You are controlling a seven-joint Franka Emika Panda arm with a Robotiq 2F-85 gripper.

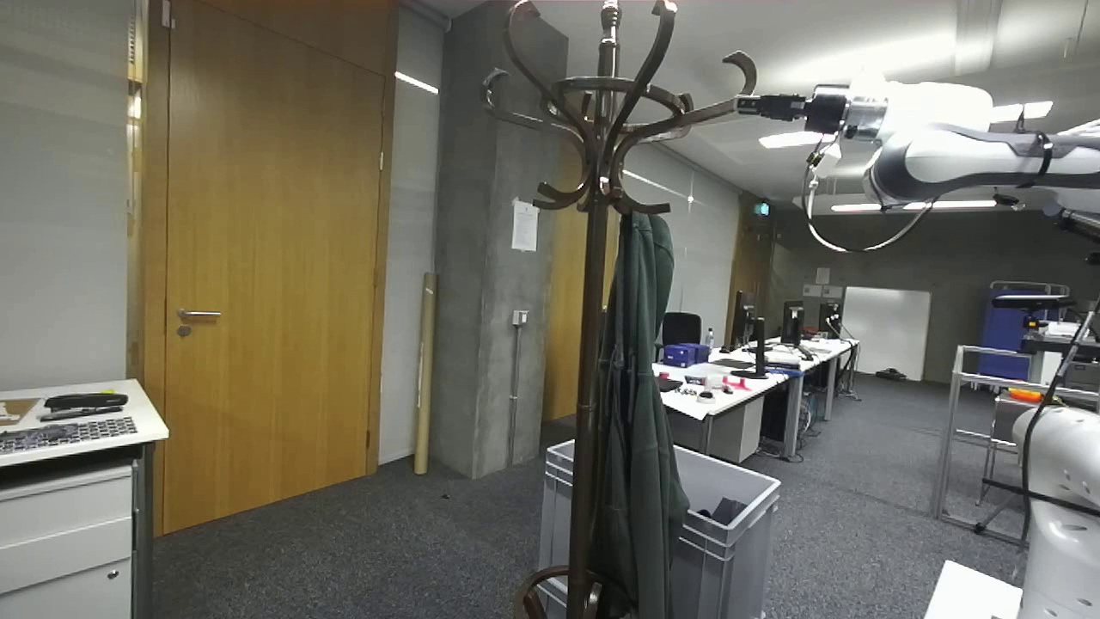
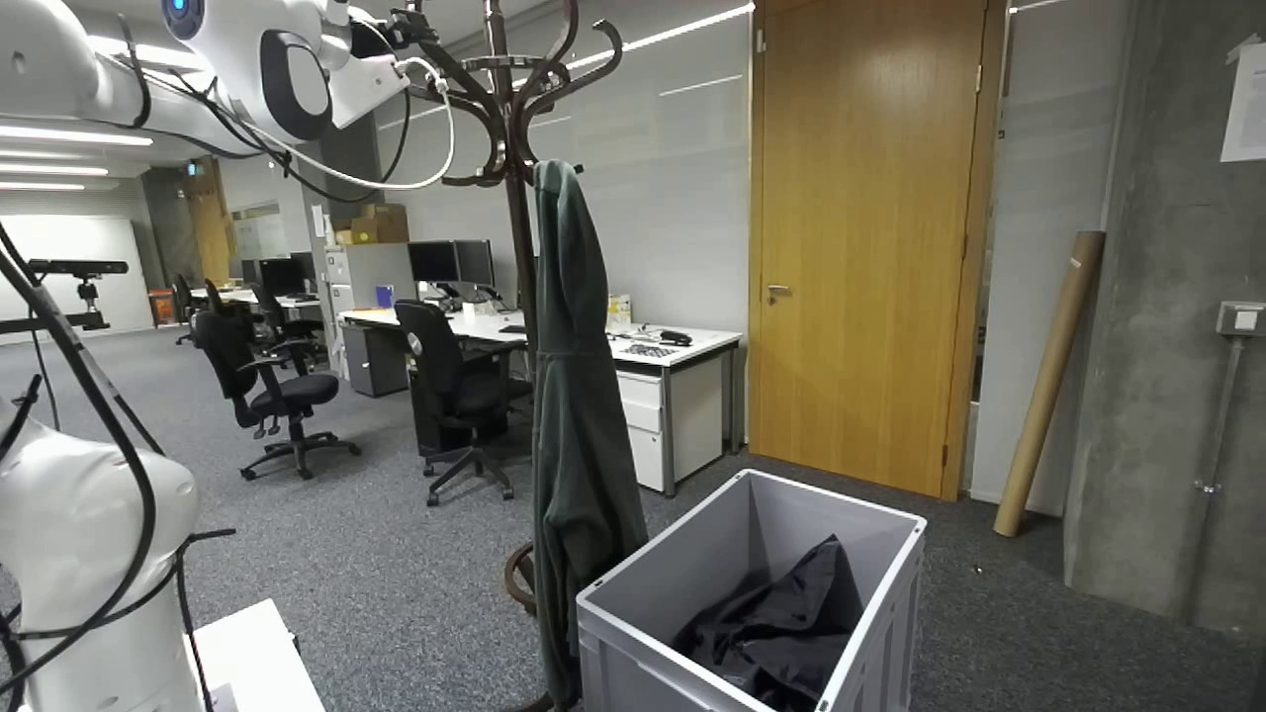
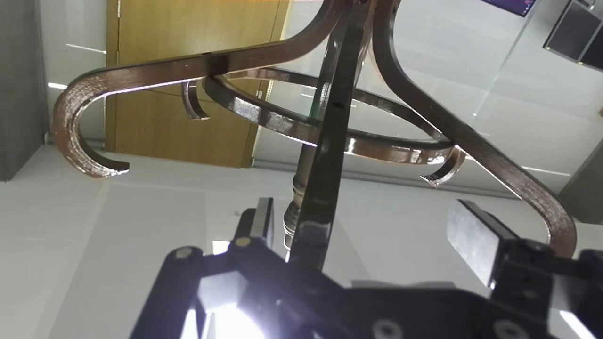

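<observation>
A dark brown wooden coat rack (image 1: 590,340) stands upright, with curved hooks around its top. A dark green jacket (image 1: 641,413) hangs from one of its lower hooks; exterior view 2 shows the same jacket (image 2: 575,392) draped long toward the floor. My gripper (image 1: 744,104) is level with the upper right hook and overlaps its outer end in exterior view 1. From the wrist, the gripper is open, its finger pads (image 3: 473,240) far apart. One rack arm (image 3: 330,169) runs down between them, closer to the left finger. Whether either finger touches it, I cannot tell.
Beside the rack's foot stands a grey bin (image 2: 665,605) with dark cloth (image 2: 789,629) inside. A desk with drawers (image 2: 700,344) and office chairs (image 2: 291,392) stand behind. A wooden door (image 1: 273,258) closes the wall. Carpet between them is clear.
</observation>
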